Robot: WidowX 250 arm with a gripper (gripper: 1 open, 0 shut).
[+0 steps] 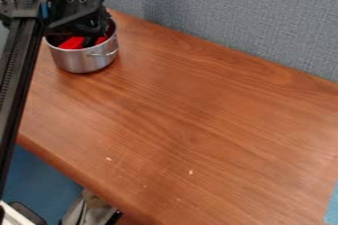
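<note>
A steel pot (82, 60) with side handles sits at the back left of the wooden table. My gripper (87, 37) reaches down into it from the black arm above. Red pieces (71, 42) show inside the pot around the dark gripper parts; whether they are part of the gripper or an object in the pot, and whether the fingers hold anything, I cannot tell.
The wooden table (211, 130) is bare to the right and in front of the pot. A grey partition (224, 17) runs along the back. The table's front edge runs diagonally at lower left, with blue floor beyond.
</note>
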